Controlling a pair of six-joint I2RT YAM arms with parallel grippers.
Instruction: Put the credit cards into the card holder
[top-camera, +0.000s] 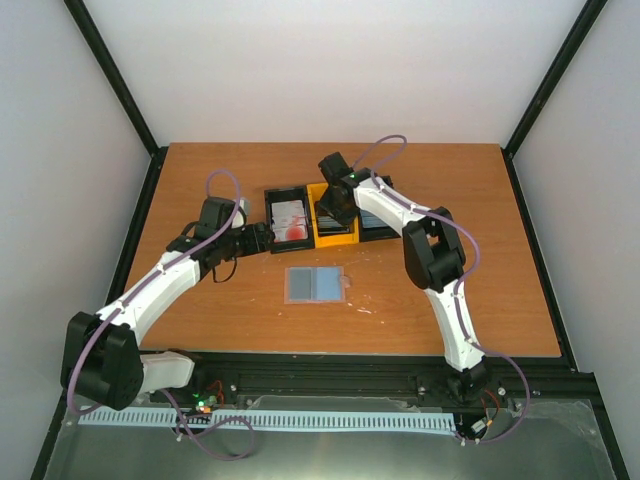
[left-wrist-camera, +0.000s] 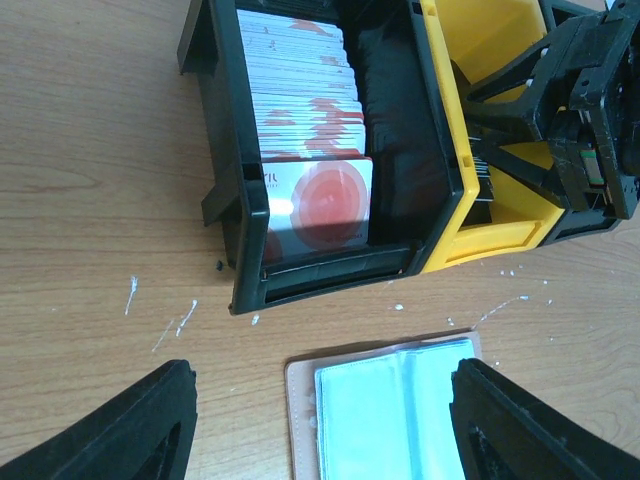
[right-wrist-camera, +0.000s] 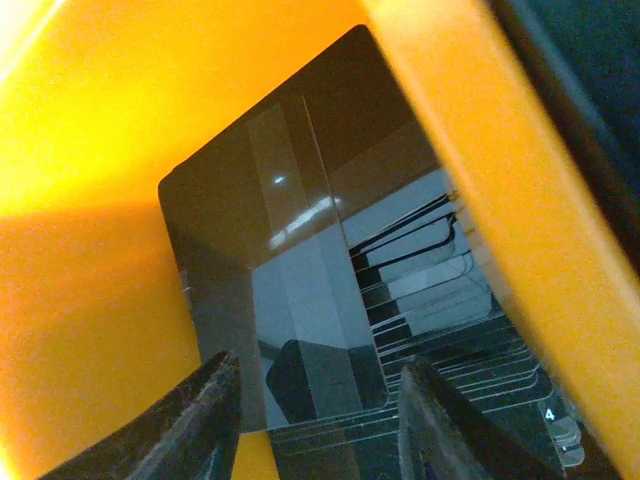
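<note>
Dark cards (right-wrist-camera: 290, 240) lie in the yellow bin; one sits loose and slanted over several stacked edges. My right gripper is down at that bin, its fingers apart on either side of the loose card's lower end, and a grip on it does not show. On the table in front of the bins lies the flat card holder (top-camera: 314, 284), with light blue and greyish halves. My left gripper stands open with nothing between its fingers, to the left of the bins. White and red cards (left-wrist-camera: 318, 205) fill part of the left black bin.
The left black bin (left-wrist-camera: 250, 220), the yellow bin (left-wrist-camera: 500, 238) and another black bin (top-camera: 378, 233) with bluish cards stand side by side. The yellow walls close in around my right fingers. Bare table (top-camera: 230, 310) surrounds the holder.
</note>
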